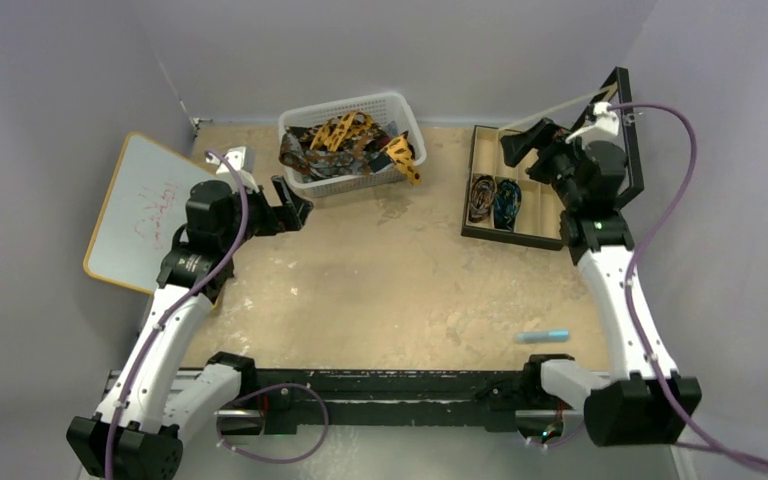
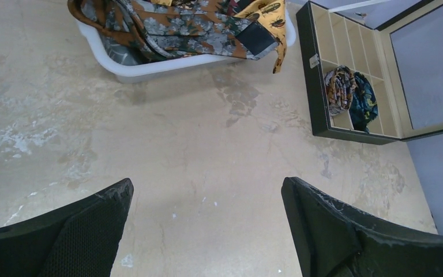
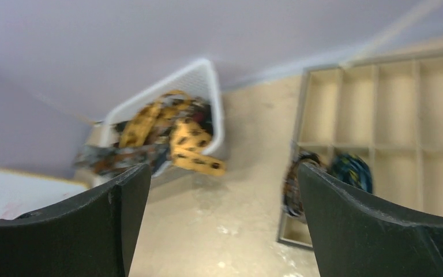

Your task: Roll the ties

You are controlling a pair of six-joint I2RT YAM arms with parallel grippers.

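Observation:
Loose patterned ties [image 1: 332, 142] lie heaped in a white basket [image 1: 350, 184] at the back. A yellow one [image 1: 401, 156] hangs over its right rim, and a brown floral tie [image 2: 190, 26] shows at the front. Two rolled ties, one brownish [image 1: 482, 198] and one dark blue-green [image 1: 507, 204], sit side by side in front compartments of the divided box [image 1: 515, 238]. My left gripper [image 1: 300, 203] is open and empty in front of the basket's left end. Above the box, my right gripper [image 1: 516, 146] is open with nothing between its fingers.
The box's glazed lid [image 1: 632, 150] stands raised on its right. A whiteboard [image 1: 145, 215] leans at the left, and a light-blue marker [image 1: 542, 337] lies near the front right edge. The table's middle is clear.

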